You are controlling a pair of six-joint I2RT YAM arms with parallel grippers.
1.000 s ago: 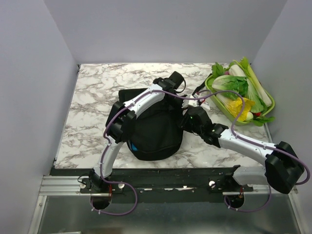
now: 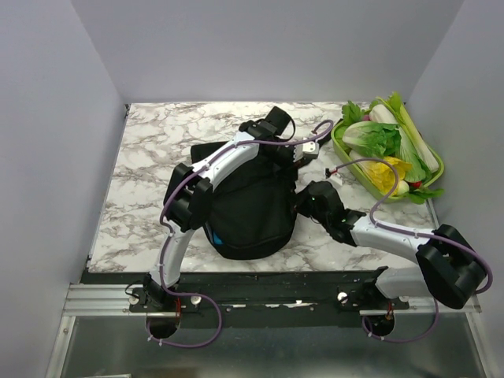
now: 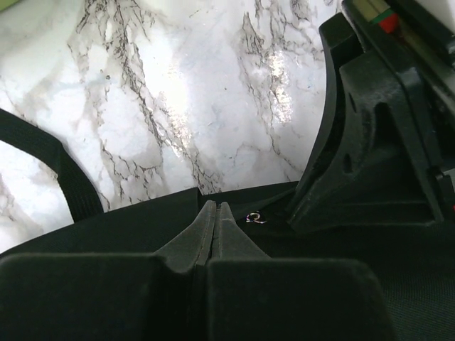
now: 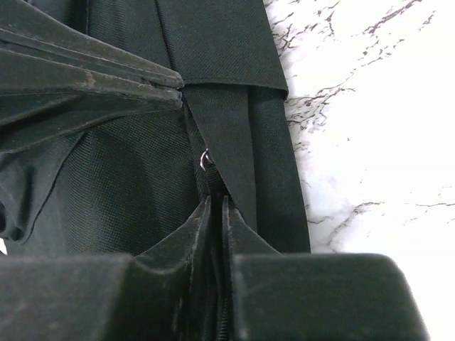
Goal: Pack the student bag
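Observation:
The black student bag lies on the marble table, its mesh and fabric upward. Along its right edge, in the right wrist view, runs a zipper with a small metal pull. My left gripper is shut at the bag's edge, near that pull; whether thin cloth lies between its fingers is hidden. Further toward the front on the same edge is my right gripper. Its fingertips are close together, with dark zipper cloth right at them; whether they pinch it does not show.
A green basket of vegetables stands at the back right. Black straps lie on the table beside the bag. Bare marble shows at the back left. Both arms are close together over the bag's right side.
The left gripper has shifted slightly toward the back and left along the bag's edge. The right gripper has come a little toward the front and lower. The bag stays nearly in place.

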